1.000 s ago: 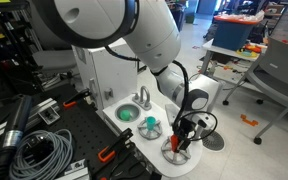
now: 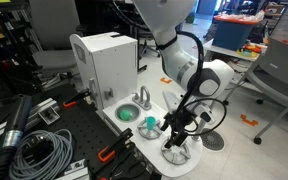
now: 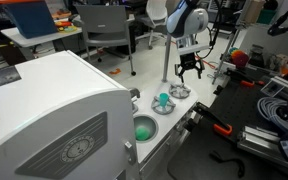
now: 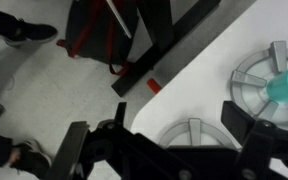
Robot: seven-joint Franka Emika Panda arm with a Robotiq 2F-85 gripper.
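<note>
My gripper (image 2: 174, 137) hangs well above the front burner (image 2: 176, 154) of the white toy-kitchen top. In the wrist view its black fingers (image 4: 246, 122) stand wide apart, and nothing sits between them. Part of the burner (image 4: 192, 132) shows beyond them, bare where visible. A teal cup (image 4: 287, 84) stands on the other burner (image 4: 246, 82), which also appears beside the sink in exterior view 2. No red-orange object lies on the visible part of the white top.
A sink (image 2: 126, 113) with a faucet and a green item lies toward the white cabinet (image 2: 107, 60). The black table (image 2: 79, 130) carries orange clamps (image 2: 106, 155) and coiled cable (image 2: 44, 155). Floor drops away past the white edge; someone's feet (image 4: 29, 28) show there.
A red-orange object was at the gripper over the front burner; now it is gone from there. The arm has risen and shifted slightly.
</note>
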